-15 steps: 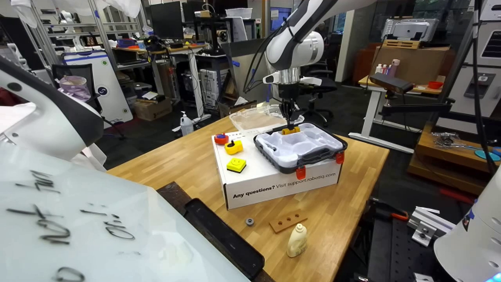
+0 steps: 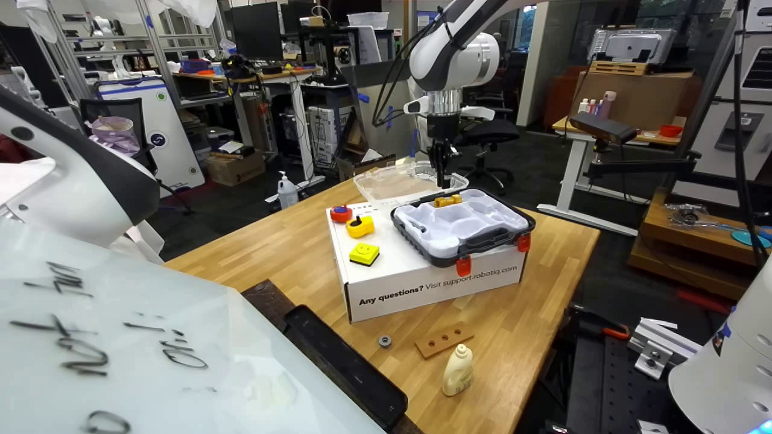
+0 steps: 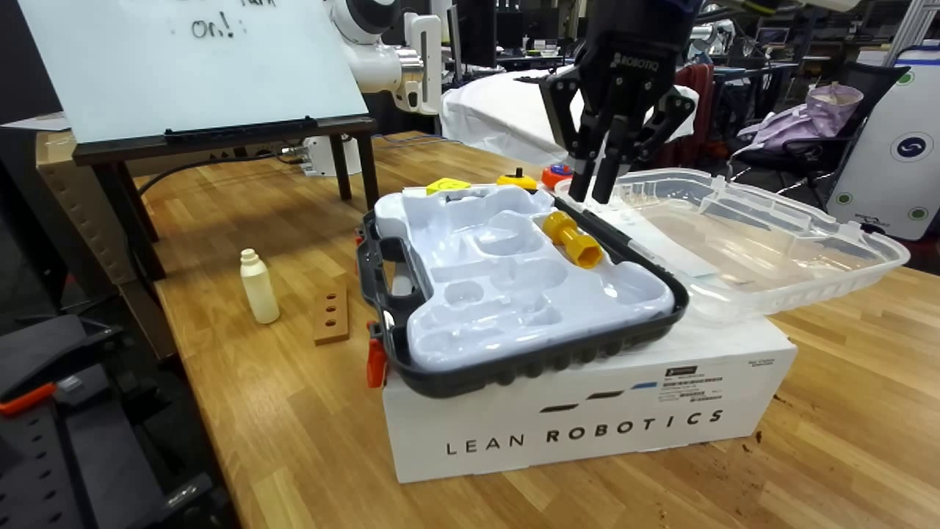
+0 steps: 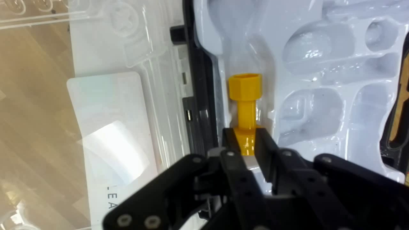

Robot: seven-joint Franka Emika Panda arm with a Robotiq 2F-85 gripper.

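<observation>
A yellow bolt-like toy piece (image 4: pixel 246 94) lies in a recess of the pale grey tray (image 3: pixel 493 304) inside the black case (image 3: pixel 493 380). In exterior view 2 my gripper (image 3: pixel 593 184) hangs above the case's hinge side, higher than the yellow piece (image 3: pixel 573 239) and apart from it. Its fingers stand a narrow gap apart, with nothing held. From the wrist, the gripper overlaps the near end of the piece, and yellow shows between the fingertips. The rest of the tray's recesses look mostly empty.
The case rests on a white box (image 2: pixel 434 293), its clear lid (image 3: pixel 767 238) folded out behind. A red toy (image 2: pixel 341 214), a yellow toy (image 2: pixel 359 226) and a yellow smiley block (image 2: pixel 363 254) sit beside it. On the table stand a cream bottle (image 2: pixel 458 370) and a holed wooden strip (image 2: pixel 444 340).
My gripper has risen from down at the yellow piece to a spot above it. The piece remains in the tray, and the other objects have not moved.
</observation>
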